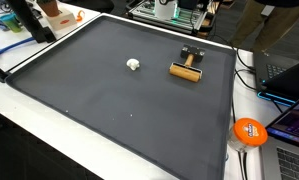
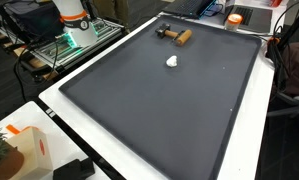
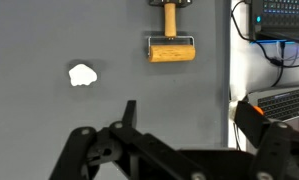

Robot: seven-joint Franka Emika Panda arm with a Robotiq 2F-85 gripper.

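On the grey board lies a roller (image 3: 170, 48) with a wooden handle and a dark far end, close to the board's right side in the wrist view. A small white lump (image 3: 82, 75) sits on the board to its left; exterior view 2 shows the same lump (image 2: 172, 61) apart from the roller (image 2: 176, 36). My gripper hangs above the board with its fingers (image 3: 129, 112) spread wide and nothing between them. Neither exterior view shows the gripper itself, only the arm's white base.
Wide bare stretches of the grey board (image 1: 119, 100) surround both objects. Past its right edge stand an orange-lidded jar (image 1: 249, 132), a laptop (image 1: 287, 160) and loose cables. The arm's base (image 2: 77, 30) stands beyond the board's far left corner in exterior view 2.
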